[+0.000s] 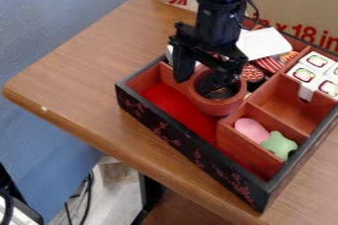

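Note:
My black gripper hangs over the back-left part of a dark box with red compartments, above a round red cup with a dark inside. Its fingers point down; whether anything is between them I cannot tell. The box also holds a pink oval piece, a green piece, white blocks with red marks and striped round pieces.
The box stands on a wooden table, whose left part is bare. A white card lies behind the gripper, and a cardboard box stands at the back. The table's edge drops to the floor at lower left.

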